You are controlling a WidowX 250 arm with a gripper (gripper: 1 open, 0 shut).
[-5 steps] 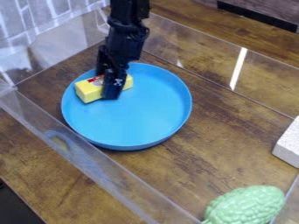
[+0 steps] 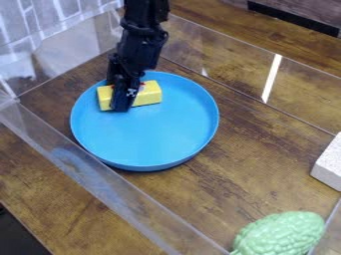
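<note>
A blue plate (image 2: 147,134) lies on the wooden table in the left middle. On its back half rests a yellow block (image 2: 147,94). The black gripper (image 2: 123,92) reaches down from the top of the view to the block and overlaps its left part. Whether the fingers are open or shut on the block cannot be made out.
A clear plastic wall crosses the front left and another runs along the back. A green textured object (image 2: 277,233) lies at the front right, a white block (image 2: 330,159) at the right edge. The wood right of the plate is clear.
The yellow block has shifted a little to the right and turned from slanted to nearer level, with the gripper over it throughout.
</note>
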